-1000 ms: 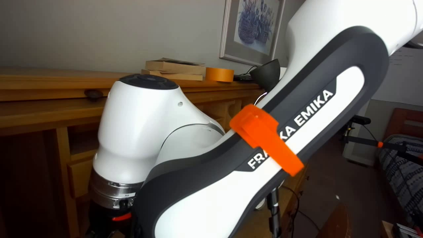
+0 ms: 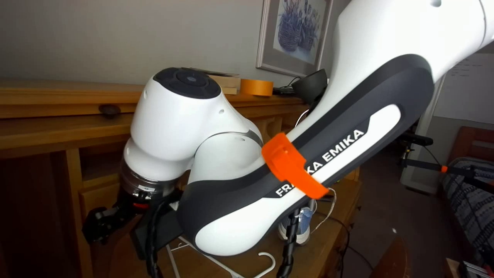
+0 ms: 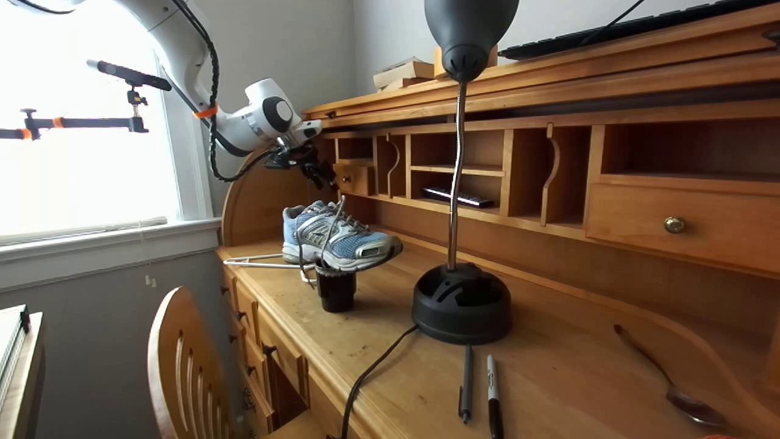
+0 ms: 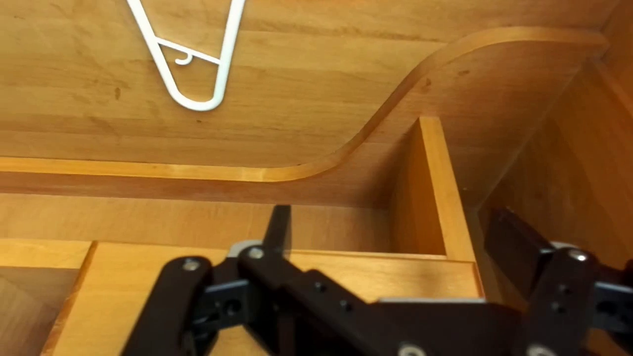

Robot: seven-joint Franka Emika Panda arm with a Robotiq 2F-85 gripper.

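Observation:
My gripper is open, its two dark fingers set wide apart with nothing between them. In the second exterior view the gripper point(image 3: 319, 174) hangs in the air at the desk's far left end, close to a small cubby drawer point(image 3: 353, 179) and above a blue-grey running shoe point(image 3: 340, 234). That shoe rests tilted on a black cup point(image 3: 337, 290). A white hanger point(image 3: 263, 260) lies on the desk behind it; in the wrist view one end of the hanger point(image 4: 202, 106) shows well beyond the fingers.
Wooden cubbies point(image 3: 457, 172) line the back of the desk. A black lamp point(image 3: 462, 303) stands mid-desk, with a pen point(image 3: 466, 384), a marker point(image 3: 494, 399) and a spoon point(image 3: 691, 402) in front and to the right. Bare desktop point(image 3: 570, 344) lies between lamp and spoon.
In the first exterior view my wrist has risen and shifted right, and the gripper now shows at lower left. The hanger and more of the shoe have come into sight; the books are largely covered.

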